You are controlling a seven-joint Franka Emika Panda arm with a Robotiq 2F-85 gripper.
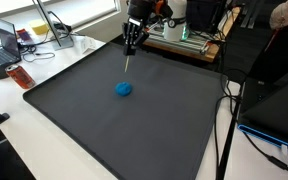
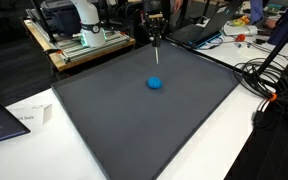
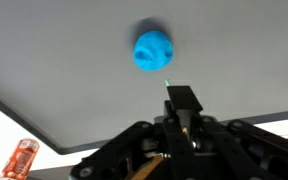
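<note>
A round blue object [image 1: 123, 88] sits alone on the dark grey mat, and in the wrist view the blue object [image 3: 153, 50] is seen from above. My gripper [image 1: 130, 50] hangs over the far part of the mat, shut on a thin pale stick [image 1: 127, 64] that points downward. In the second exterior view the stick [image 2: 157, 55] ends above the mat, apart from the blue object [image 2: 154, 83]. Only the greenish tip of the stick [image 3: 167, 82] shows past the dark fingers [image 3: 183, 98] in the wrist view.
A red-orange can [image 1: 21, 77] stands at the mat's left edge, near a laptop [image 1: 2, 55]. A white container [image 1: 82, 44] is at the back left. Cables [image 2: 274, 85] lie beside the mat. Most of the mat [image 1: 134, 130] is bare.
</note>
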